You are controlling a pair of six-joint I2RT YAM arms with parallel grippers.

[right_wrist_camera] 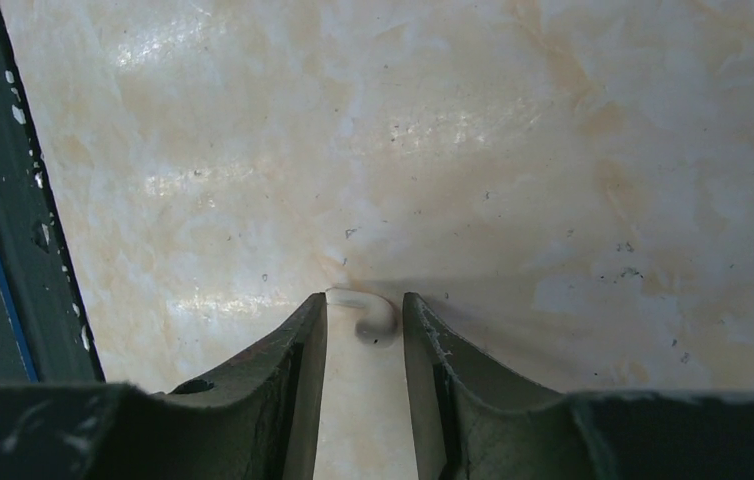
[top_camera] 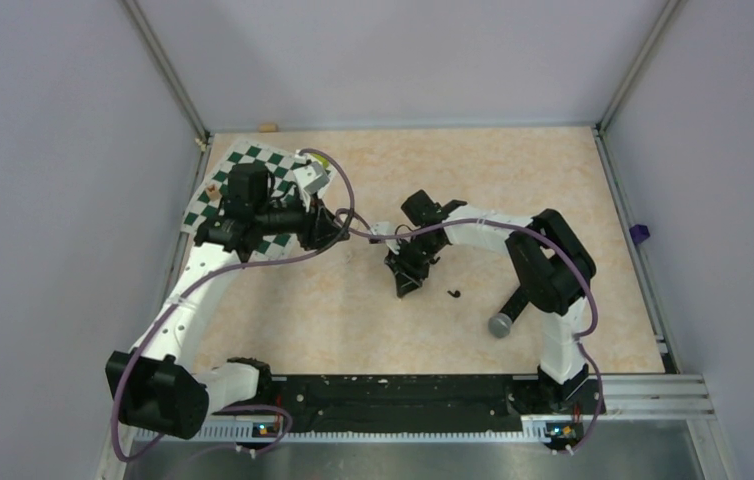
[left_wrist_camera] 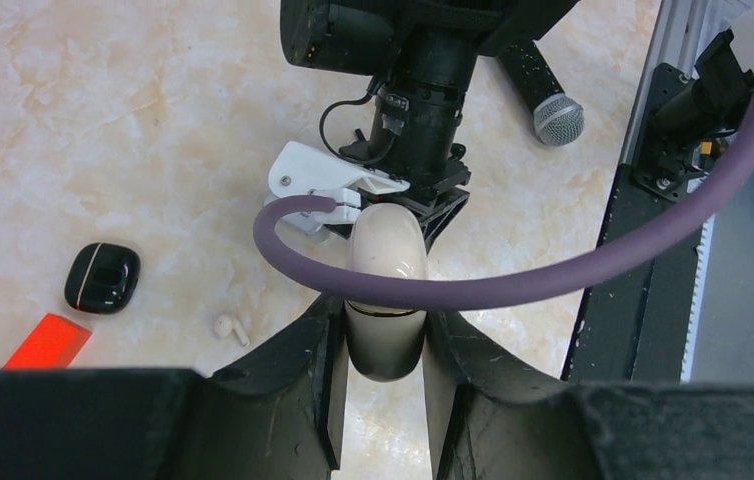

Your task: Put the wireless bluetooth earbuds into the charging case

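Note:
A glossy white charging case (left_wrist_camera: 385,350) is pinched in my left gripper, clear of the table; the purple cable crosses in front of it, so how its lid stands is hard to tell. One white earbud (left_wrist_camera: 231,328) lies on the table in the left wrist view. The other white earbud (right_wrist_camera: 377,318) rests on the table between the part-open fingers of my right gripper, its round head close to the right-hand finger. From above, the right gripper covers this earbud.
Left of the loose earbud lie a black case (left_wrist_camera: 103,278) and a red-orange block (left_wrist_camera: 48,342). A small black piece (top_camera: 454,293) sits right of the right gripper, with a microphone (top_camera: 509,312) beyond. The front middle of the table (top_camera: 353,335) is bare.

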